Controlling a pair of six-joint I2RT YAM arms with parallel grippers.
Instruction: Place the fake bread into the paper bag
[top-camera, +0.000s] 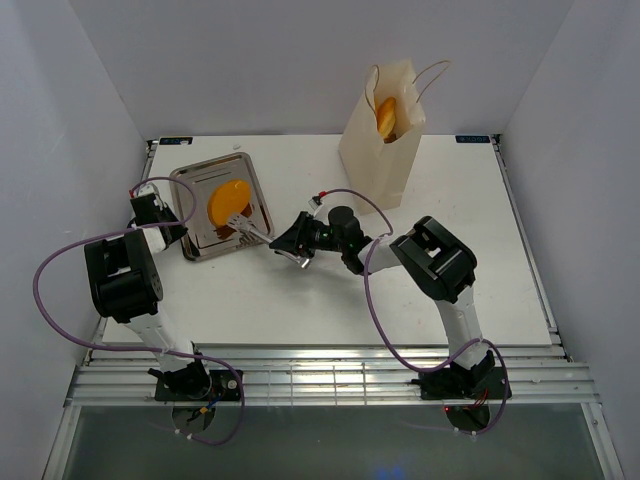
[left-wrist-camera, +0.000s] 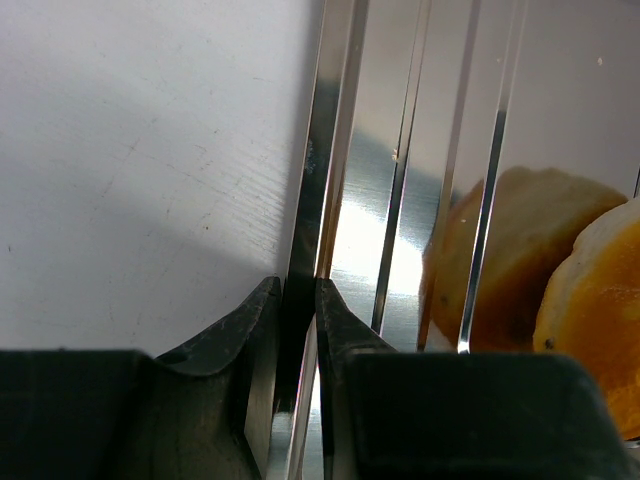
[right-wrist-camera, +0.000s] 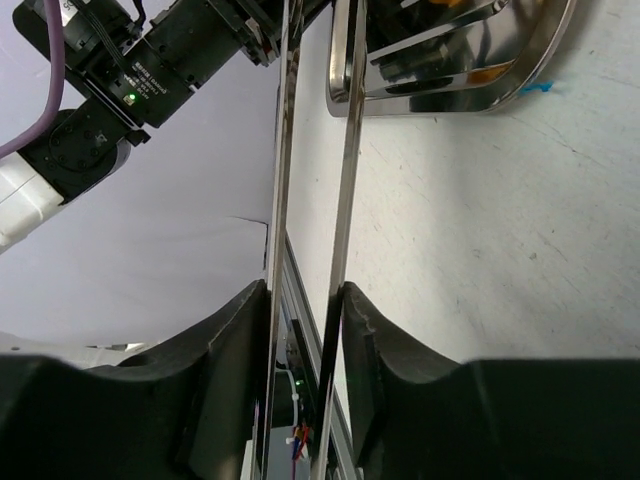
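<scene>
A round golden-brown fake bread (top-camera: 230, 202) is over the metal tray (top-camera: 197, 170) at the left; whether it touches the tray floor is unclear. In the left wrist view, this bread (left-wrist-camera: 605, 310) shows at the right edge, above its reflection. My left gripper is shut on the tray's rim. My right gripper has metal tongs (right-wrist-camera: 342, 200) between its fingers, their two arms apart. The tongs' tips reach the bread's lower right side; their hold on it cannot be made out. At the back right stands the open paper bag (top-camera: 375, 165), another bread (top-camera: 386, 117) inside.
The bag's thin handles (top-camera: 432, 75) rise above its mouth. White table (top-camera: 460, 210) is bare right of the bag and in front of the tray. Purple cables (top-camera: 375, 315) loop beside both arms.
</scene>
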